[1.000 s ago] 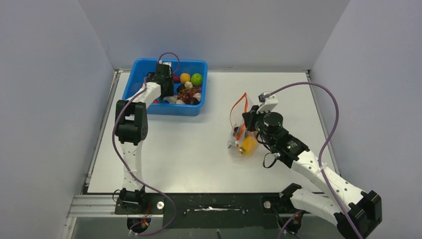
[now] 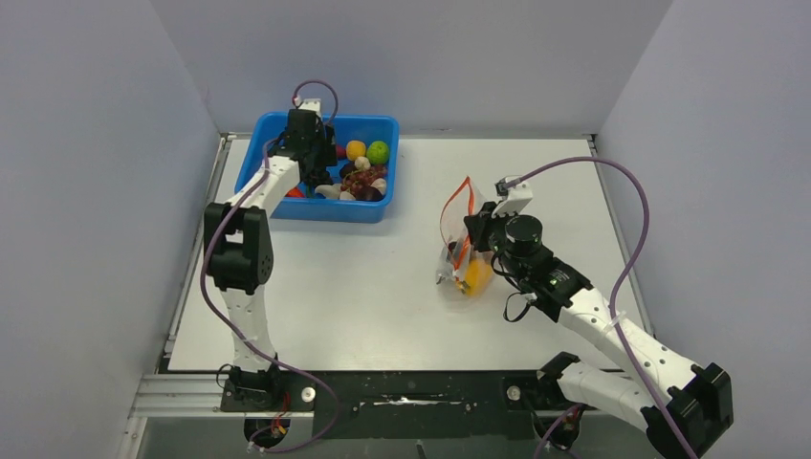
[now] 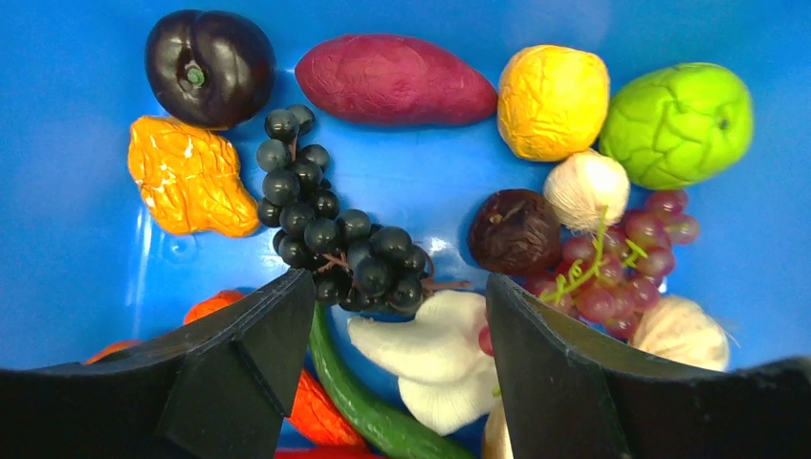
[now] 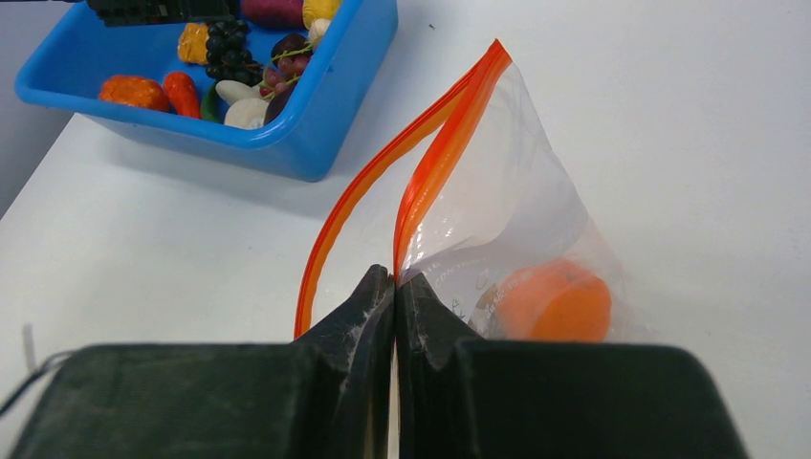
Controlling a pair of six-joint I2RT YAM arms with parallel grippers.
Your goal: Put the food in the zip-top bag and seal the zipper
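Over the blue bin (image 2: 335, 213) my left gripper hangs part open, with nothing held. Below and just beyond its fingertips lie black grapes (image 3: 320, 229). Around them in the left wrist view are a white item (image 3: 430, 344), a green cucumber-like piece (image 3: 368, 411) and a dark purple sweet potato (image 3: 392, 81). My right gripper is shut on the orange-edged rim of the clear zip bag (image 4: 512, 182). The bag stands with its mouth partly spread, and an orange-yellow food (image 4: 559, 301) shows inside it.
Elsewhere in the bin are a green ball-like vegetable (image 3: 679, 124), red grapes (image 3: 617, 277) and a dark eggplant-like piece (image 3: 210, 72). White table (image 2: 383, 306) lies clear between bin and bag. Purple cables loop from both arms.
In the top view my left arm has shifted slightly left and toward the back of the bin. The right arm and bag have stayed nearly still.
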